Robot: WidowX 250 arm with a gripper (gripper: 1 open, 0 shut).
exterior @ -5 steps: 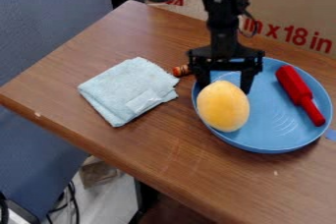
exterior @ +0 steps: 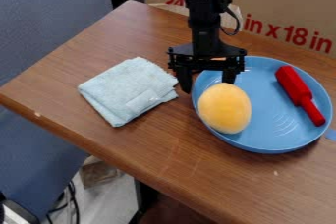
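Note:
The black gripper (exterior: 205, 65) is low over the back-left rim of a blue plate (exterior: 266, 129); its fingers are open. On the plate lie a yellow rounded object (exterior: 225, 108) at the front left and a red object (exterior: 301, 94) at the right. A folded light blue cloth (exterior: 128, 90) lies on the wooden table to the left, apart from the plate.
The wooden table (exterior: 92, 61) is clear behind the cloth and in front of it. A cardboard box (exterior: 289, 12) stands at the back. The table's left edge drops to the floor.
The gripper has moved left to the plate's rim. The small orange-brown object seen a second ago left of the gripper is now out of sight.

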